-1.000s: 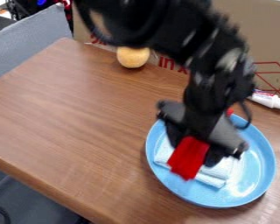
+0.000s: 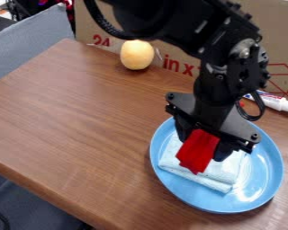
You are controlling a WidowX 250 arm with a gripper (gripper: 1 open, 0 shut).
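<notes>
My black gripper (image 2: 211, 135) is lowered over a light blue plate (image 2: 255, 186) at the right of the camera view, shut on a red object (image 2: 197, 152) whose shape is partly hidden by the fingers. Beneath it on the plate lies a folded pale cloth (image 2: 218, 179), partly covered by the red object and the gripper.
A wooden table (image 2: 80, 126) is clear across the left and middle. A yellowish round item (image 2: 137, 55) sits at the back before a cardboard panel (image 2: 104, 27). A white tube (image 2: 276, 102) lies behind the plate at the right. A grey surface (image 2: 26, 54) borders the table's left.
My gripper has risen slightly with the red object, which appears a little higher and more tilted. The plate and cloth stay in place.
</notes>
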